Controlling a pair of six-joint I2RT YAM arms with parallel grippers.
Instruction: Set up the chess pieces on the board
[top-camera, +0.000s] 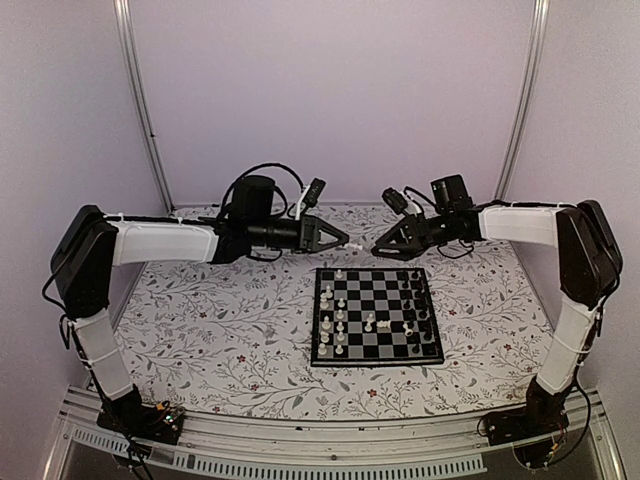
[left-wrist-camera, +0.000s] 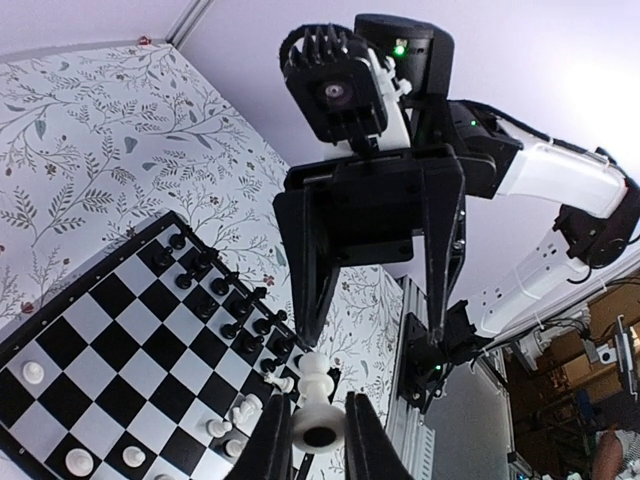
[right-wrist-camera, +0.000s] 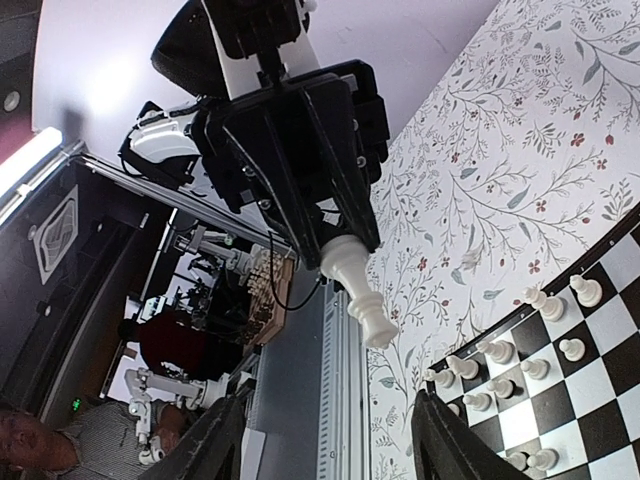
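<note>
A white chess piece (top-camera: 354, 246) is pinched in my left gripper (top-camera: 342, 242), above the far-left edge of the chessboard (top-camera: 378, 362). In the left wrist view the held piece (left-wrist-camera: 318, 425) turns its round base with a dark underside to the camera. The right wrist view shows this piece (right-wrist-camera: 362, 298) tilted, its narrow end pointing away from the left fingers. My right gripper (top-camera: 374, 251) faces it from the right, fingers apart and empty, with a small gap to the piece. White pieces (top-camera: 325, 322) stand along the board's left side, black pieces (top-camera: 421, 315) along the right.
Near the board's middle right, a white piece (top-camera: 384, 324) lies on its side beside an upright one (top-camera: 369, 322). Another pale piece (top-camera: 408, 328) is by the black ones. The far middle squares are empty. Flower-patterned table (top-camera: 220, 320) lies clear around the board.
</note>
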